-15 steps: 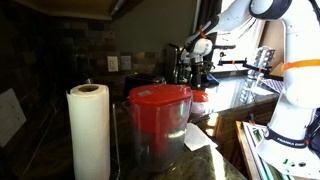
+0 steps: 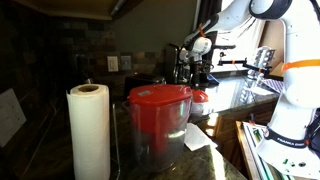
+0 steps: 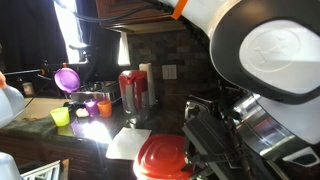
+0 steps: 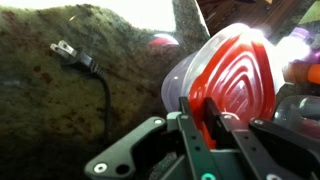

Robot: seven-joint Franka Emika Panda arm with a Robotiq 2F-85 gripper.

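Observation:
In the wrist view a container with a red lid (image 4: 232, 75) and a pale, clear rim lies just beyond my gripper. A narrow red part runs down between the dark fingers, and whether they touch it cannot be told. The same red lid (image 3: 163, 157) shows in exterior view 2, with the gripper (image 3: 203, 155) beside its right edge. Far back in exterior view 1, the gripper (image 2: 192, 78) hangs over a small red-topped item (image 2: 200, 97). How far the fingers are apart is hard to see.
A large clear pitcher with a red lid (image 2: 160, 95) and a paper towel roll (image 2: 90, 125) stand in the foreground. A white sheet (image 3: 128, 144) lies beside the lid. A plug with a black cord (image 4: 72, 55) rests on the counter. Colored cups (image 3: 90, 105) stand farther left.
The arm and objects look nearly the same in exterior view 1; only a slight shift at the distant gripper may be present.

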